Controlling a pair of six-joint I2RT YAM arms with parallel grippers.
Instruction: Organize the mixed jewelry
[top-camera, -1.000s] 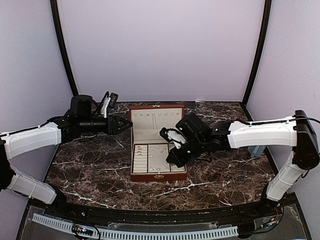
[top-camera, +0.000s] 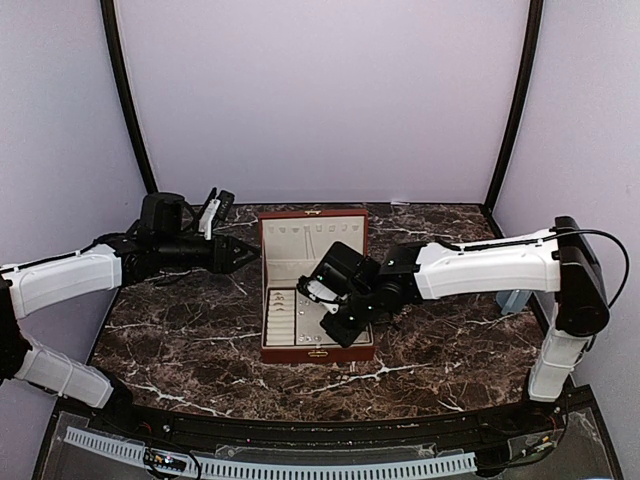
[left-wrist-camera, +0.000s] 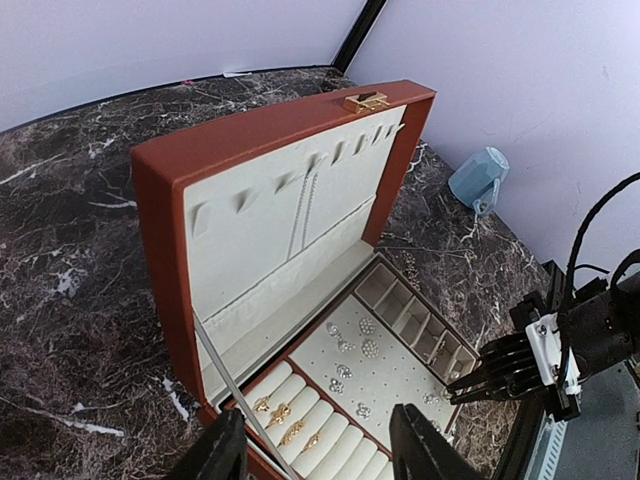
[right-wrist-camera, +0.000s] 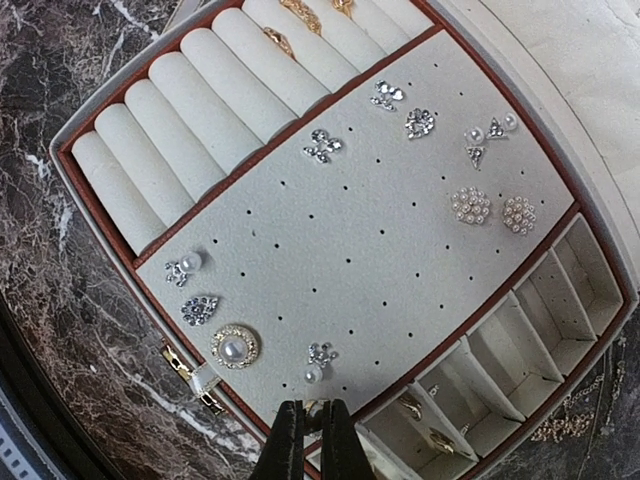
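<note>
The open jewelry box (top-camera: 318, 354) has ring rolls (right-wrist-camera: 205, 90) at one side, carrying a few gold rings. Its pale earring panel (right-wrist-camera: 330, 255) bears several silver and pearl earrings, such as a round pearl one (right-wrist-camera: 235, 347) and a pearl-cluster one (right-wrist-camera: 470, 206). Divided compartments (right-wrist-camera: 510, 345) on the other side hold a few small pieces. My right gripper is shut over the panel's edge near the compartments. A small shiny bit shows at its tips; whether it is gripped or behind them I cannot tell. My left gripper stands open and empty, left of the box.
The raised lid (left-wrist-camera: 290, 170) has hooks, with a thin chain necklace (left-wrist-camera: 305, 210) hanging there. More chains (right-wrist-camera: 565, 427) lie on the marble table beside the box. A light-blue mug (left-wrist-camera: 480, 178) is at the right. The table left of the box is clear.
My right gripper has moved left over the box, from the compartment side across the earring panel. The left arm has barely moved, and the box stays in place.
</note>
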